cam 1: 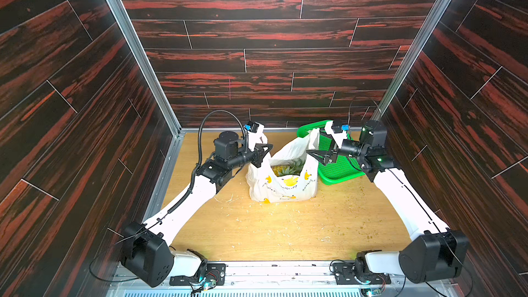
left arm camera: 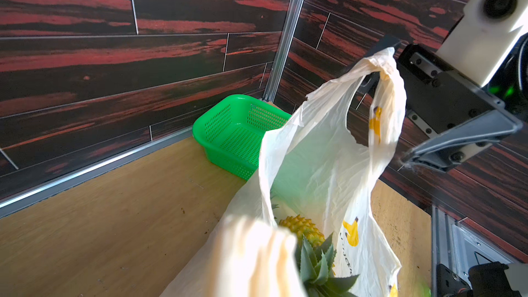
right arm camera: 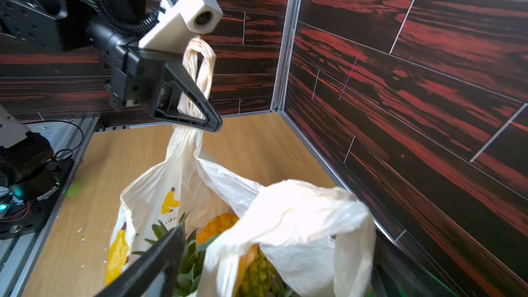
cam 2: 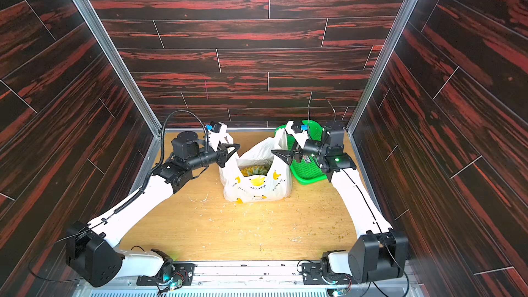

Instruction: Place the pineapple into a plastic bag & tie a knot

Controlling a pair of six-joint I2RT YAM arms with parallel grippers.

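Note:
Near the table's centre stands a white plastic bag [cam 1: 283, 189] with yellow prints, its mouth open and both handles raised. Inside lie two pineapples, partly hidden by the bag; their green leaves [right arm camera: 189, 258] show there too. My left gripper [cam 1: 267, 148] is shut on the bag's left handle [right arm camera: 189, 104], which hangs twisted and stretched upward. At the other side my right gripper [cam 1: 314, 144] is open, its fingers [right arm camera: 156, 266] standing on either side of the right handle [right arm camera: 291, 203].
A green perforated basket [left arm camera: 231, 137] stands behind the bag toward the right, partly under the right arm. The front of the wooden table [cam 1: 264, 231] is clear apart from small crumbs. Dark wood-patterned walls enclose the back and sides.

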